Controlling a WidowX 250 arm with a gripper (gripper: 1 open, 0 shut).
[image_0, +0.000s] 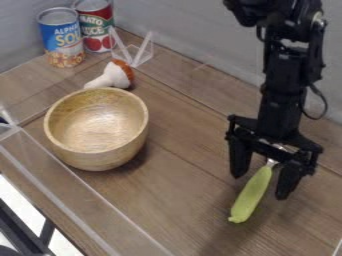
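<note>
My black gripper hangs over the right part of the wooden table with its fingers open, straddling the pale upper end of a long green vegetable, which lies on the wood pointing toward the lower left. A tan wooden bowl sits to the left, apart from the gripper. Whether the fingers touch the vegetable I cannot tell.
At the back left stand two cans, an Alphabet soup can and a red-labelled can, with an orange-and-white object lying near them. The middle of the table is clear.
</note>
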